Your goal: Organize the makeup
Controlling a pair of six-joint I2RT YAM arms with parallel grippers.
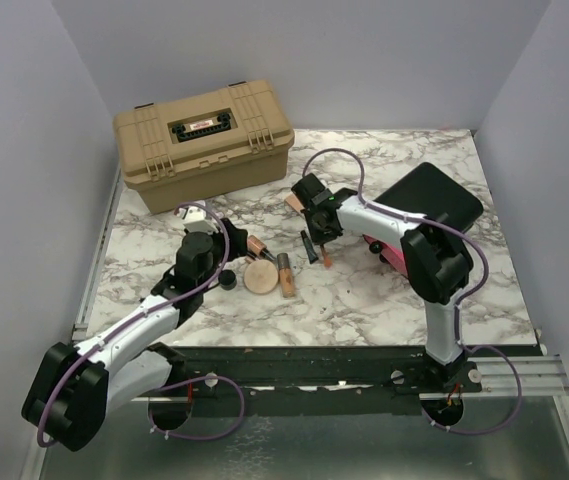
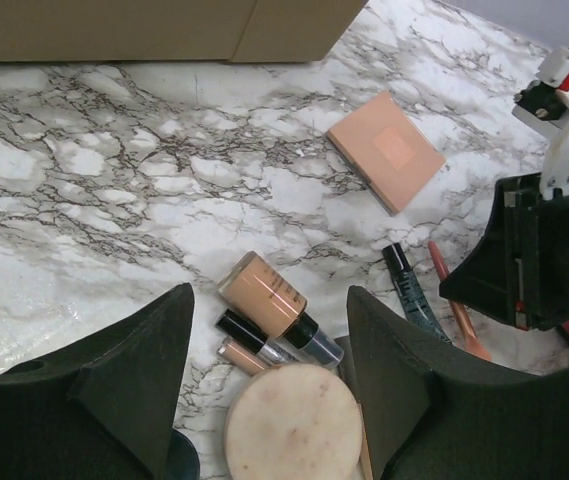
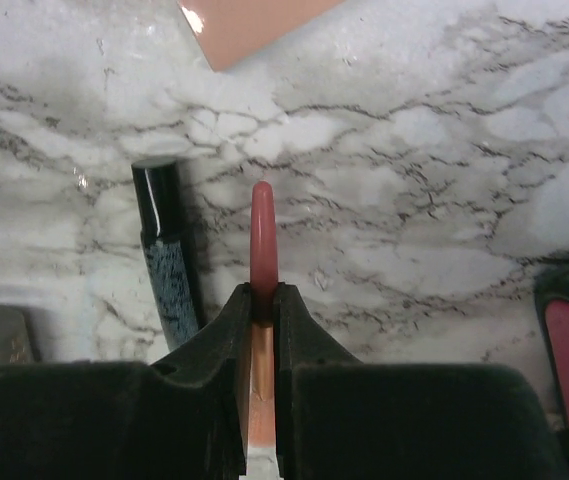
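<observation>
In the right wrist view, my right gripper is shut on a slim pink makeup brush. The brush points straight ahead, and its tip end is partly hidden by the fingers. A black-capped tube lies just to its left. My left gripper stands open and empty, above a foundation bottle, slim tubes and a round beige disc. A flat pink compact rests farther back. The top view also shows a second bottle and a small dark jar.
A large tan case, lid closed, fills the back left. At the right is a black case with a pink-red part along its near side. Bare marble spans the front of the table. Walls flank both sides.
</observation>
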